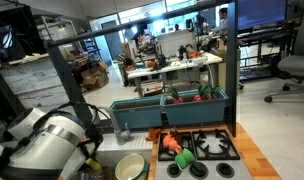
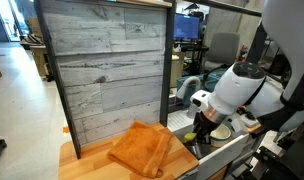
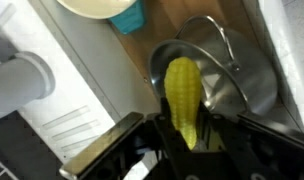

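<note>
A long yellow object (image 3: 183,90), rounded at its far end, is gripped between the dark fingers of my gripper in the wrist view. Behind it lies a shiny metal pot (image 3: 227,75) with a loop handle; whether the two touch I cannot tell. In exterior view 2 the yellow object (image 2: 189,136) shows at the tip of the white arm, over the sink area. Exterior view 1 shows only a bit of yellow (image 1: 93,164) beside the arm, at lower left, with the fingers mostly hidden.
A cream bowl (image 1: 130,166) stands just right of the arm. The faucet (image 1: 121,130) rises behind the sink. Farther right are a stove (image 1: 213,145) with red and green items and a blue bin (image 1: 197,110) at the back. An orange cloth (image 2: 142,147) lies on the wooden counter.
</note>
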